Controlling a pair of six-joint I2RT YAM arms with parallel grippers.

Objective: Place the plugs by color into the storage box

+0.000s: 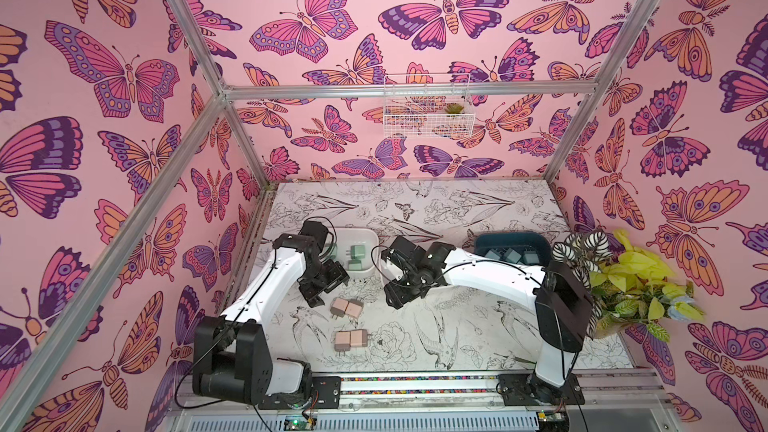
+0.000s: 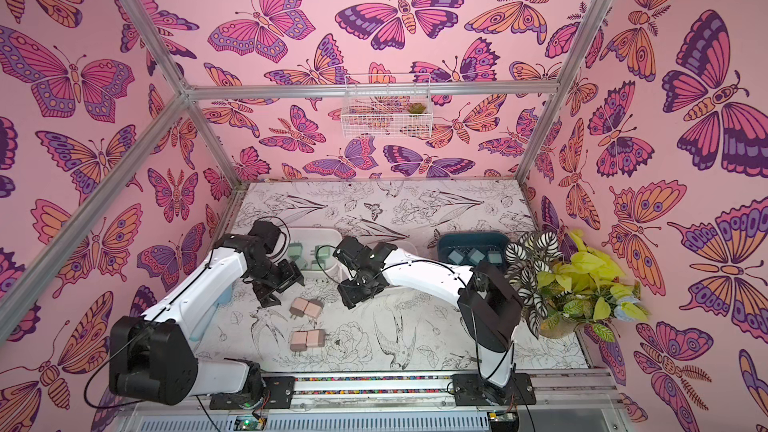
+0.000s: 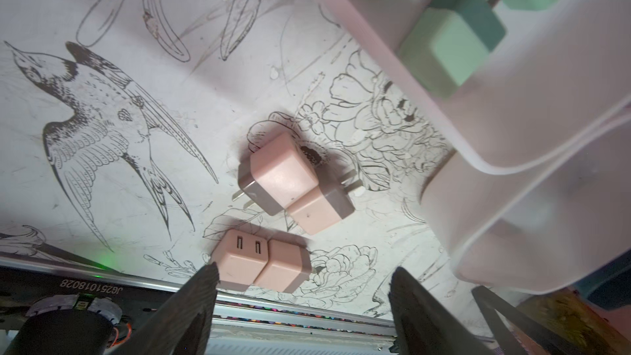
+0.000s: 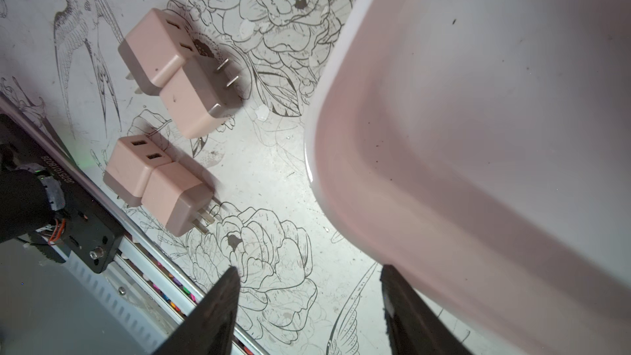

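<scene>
Two touching pairs of pink plugs lie on the table: the upper pair (image 1: 347, 308) and the lower pair (image 1: 350, 340). In the left wrist view, the upper pair (image 3: 284, 172) and the lower pair (image 3: 242, 256) lie beyond my left gripper, which is open and empty. My right gripper is parted with nothing between its fingers, over bare table beside an empty pale box (image 4: 322, 190). Several green plugs (image 3: 453, 39) sit in the white box (image 3: 401, 79). The dark teal box (image 1: 549, 252) on the right holds several bluish plugs (image 1: 512, 256).
A potted plant (image 1: 640, 280) stands at the right edge. A wire basket (image 1: 424, 124) hangs on the back wall. My two grippers are close together near the middle, beside the boxes. The table's front right stretch is clear.
</scene>
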